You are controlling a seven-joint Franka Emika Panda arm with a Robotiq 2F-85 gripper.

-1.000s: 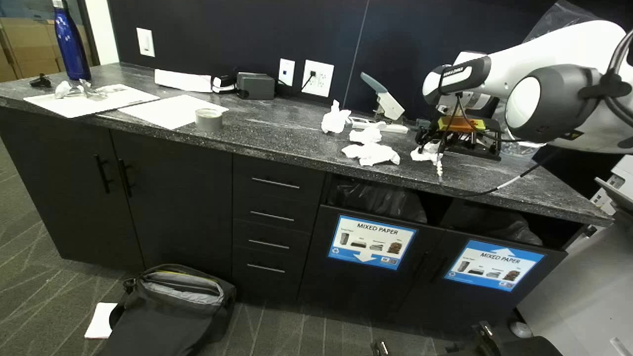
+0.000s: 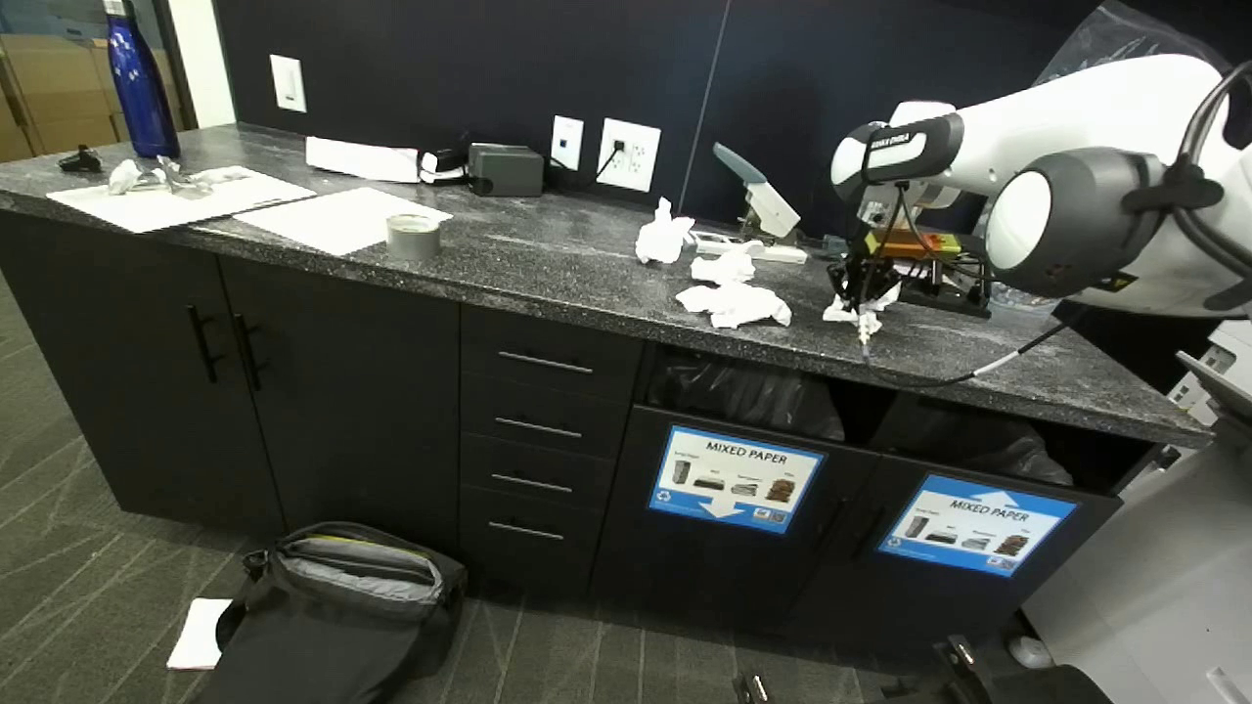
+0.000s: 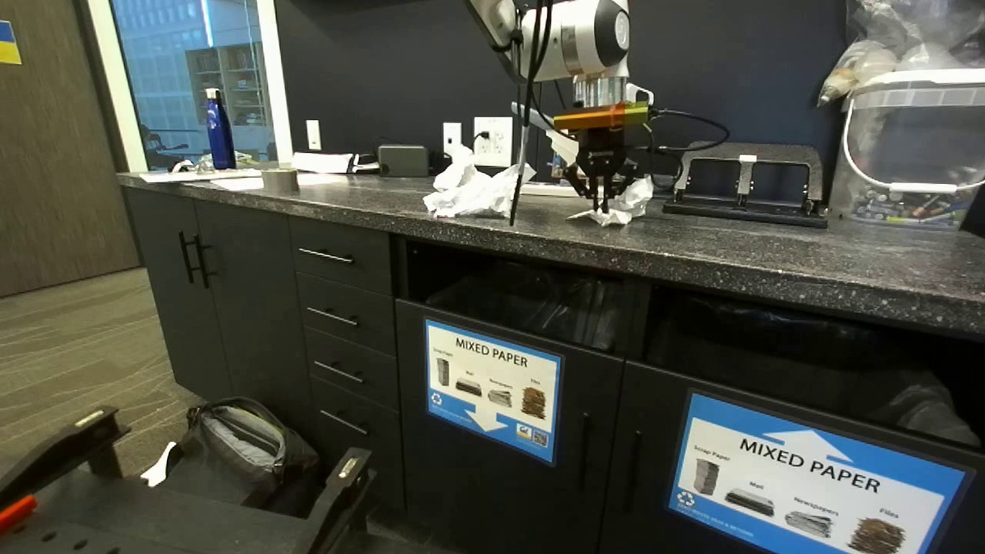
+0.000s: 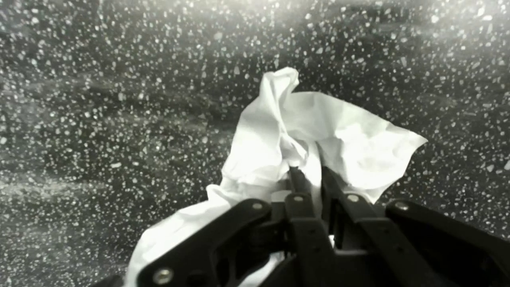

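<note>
My gripper points down at the countertop and is shut on a crumpled white paper (image 4: 260,138). A fold of the sheet shows pinched between the fingertips, with loose flaps spreading to both sides. In exterior view 2 the gripper (image 3: 602,205) is low, and the paper (image 3: 628,203) is at or just above the counter; I cannot tell whether it touches. Left of the arm in exterior view 1 lie more crumpled papers: a flat one (image 2: 736,305) nearest the front edge, another (image 2: 724,266) behind it, and an upright one (image 2: 664,235).
A stapler (image 2: 769,211) stands behind the papers. A black hole punch (image 3: 746,185) and a clear bucket (image 3: 909,157) occupy the right side. Below the counter are open bin slots (image 2: 739,393) with "mixed paper" signs. A tape roll (image 2: 413,236) sits farther left.
The gripper has closed on the right-hand crumpled paper, which it now pinches. The other papers have stayed in place.
</note>
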